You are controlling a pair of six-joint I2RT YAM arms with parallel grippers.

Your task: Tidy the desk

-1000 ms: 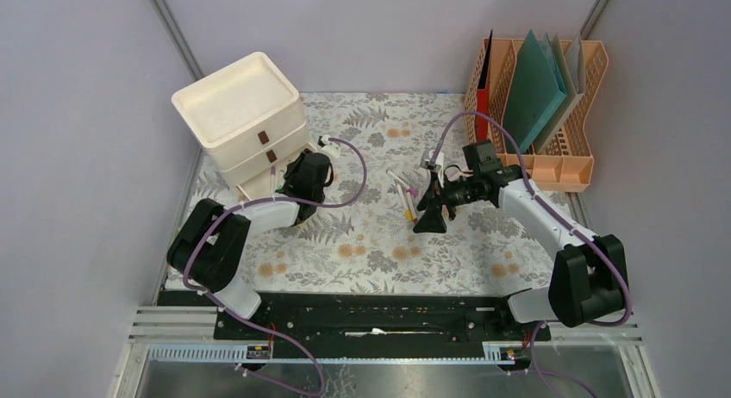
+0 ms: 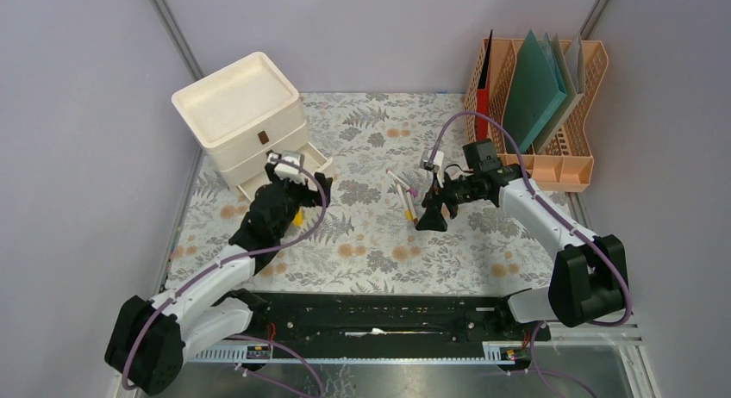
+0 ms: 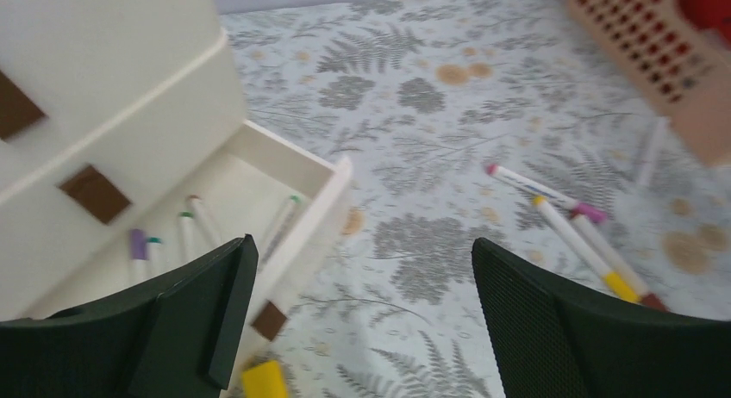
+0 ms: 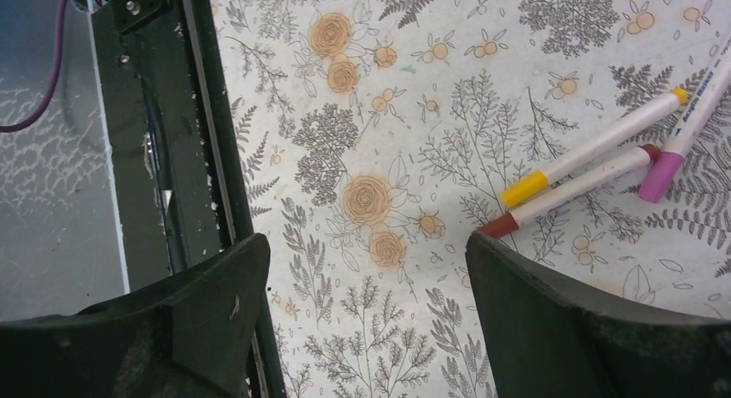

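Observation:
Three markers lie on the patterned desk: one with a yellow cap, one with a brown cap and one with a magenta cap. An open white drawer holds several markers, among them one with a purple end. My left gripper stands open at the drawer's front, its fingers empty. Open and empty too, my right gripper hovers beside the loose markers, with the brown cap close to one of its fingers.
The white drawer cabinet stands at the back left. At the back right is an orange rack with a teal folder and others. A yellow block lies just under the drawer's front. The desk's front middle is free.
My left arm has drawn back toward the lower left and its gripper has turned, uncovering more of the open drawer and the yellow block. The right arm has barely moved.

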